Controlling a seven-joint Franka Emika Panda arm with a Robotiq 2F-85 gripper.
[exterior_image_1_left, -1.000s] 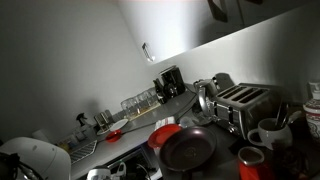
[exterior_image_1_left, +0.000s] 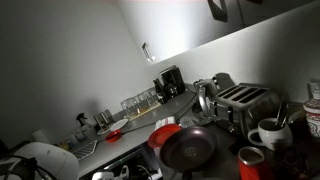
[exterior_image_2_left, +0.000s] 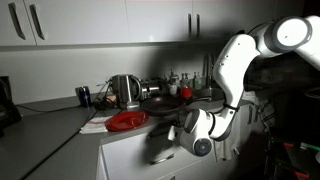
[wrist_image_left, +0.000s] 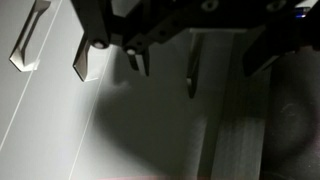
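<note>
In the wrist view my gripper is open, its dark fingers spread apart along the top. A dark bar handle (wrist_image_left: 193, 70) on the grey cabinet front shows in the gap between them, and whether anything touches it I cannot tell. Two more handles, one at the far left (wrist_image_left: 28, 38) and another beside it (wrist_image_left: 82, 62), are fixed to the lighter fronts. From exterior view 2, the gripper (exterior_image_2_left: 168, 138) is in front of the drawers below the counter edge, with the white arm (exterior_image_2_left: 232, 75) reaching in from the right.
On the counter above are a red plate (exterior_image_2_left: 126, 121), a black pan (exterior_image_2_left: 160, 104) and a toaster (exterior_image_1_left: 245, 104). A white mug (exterior_image_1_left: 271, 134) and a red can (exterior_image_1_left: 252, 163) stand near the toaster. Upper cabinets (exterior_image_2_left: 110, 20) hang over the counter.
In exterior view 1 the white arm at the lower left has shifted slightly down and to the right. The counter objects look unmoved.
</note>
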